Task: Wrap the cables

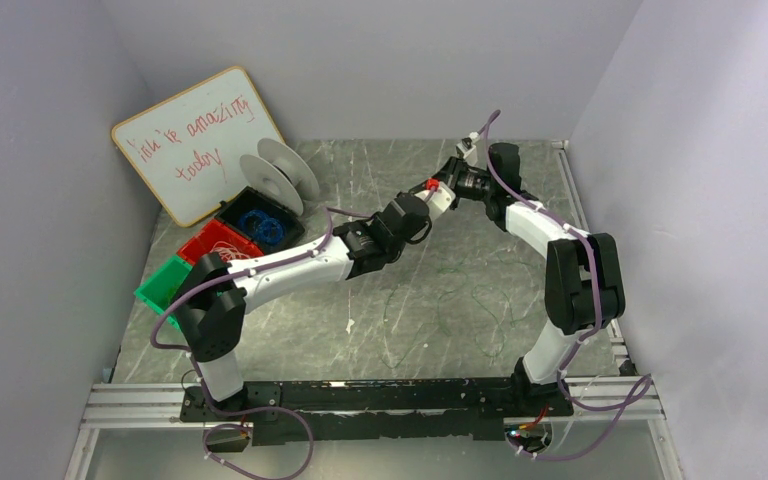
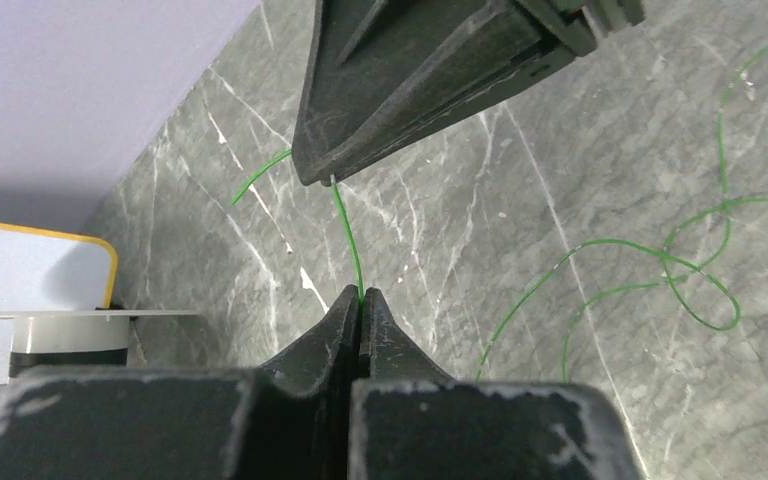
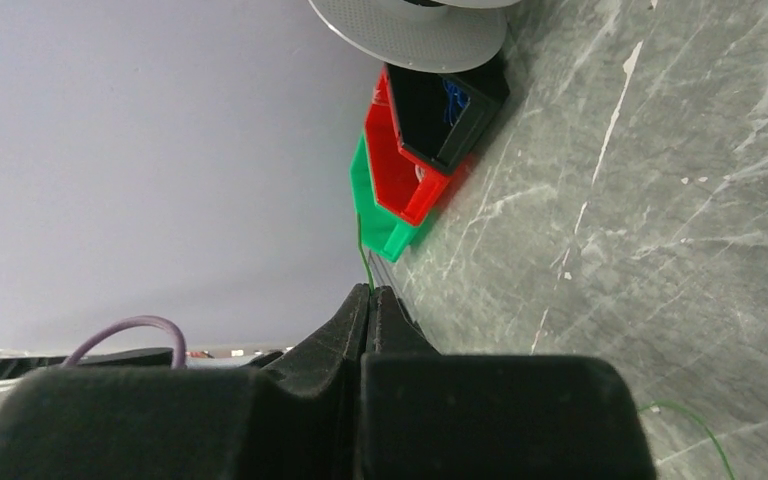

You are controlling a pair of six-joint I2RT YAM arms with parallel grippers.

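Note:
A thin green cable (image 2: 348,228) rises from the fingertips of my left gripper, shut on it, to the dark tip of the right gripper above it in the left wrist view. A short green end sticks out beside that tip. In the right wrist view my right gripper is shut, with a green strand (image 3: 363,250) standing at its fingertips. More green cable (image 2: 600,242) lies in loose loops on the grey marble table, faint in the top view (image 1: 460,300). Both grippers are close together at the upper middle of the table.
Green (image 1: 155,285), red (image 1: 200,240) and black (image 1: 230,215) bins line the left side, holding cables. A white spool stands behind them, near a whiteboard (image 1: 180,120). Walls bound the back and sides. The front middle holds only loose cable.

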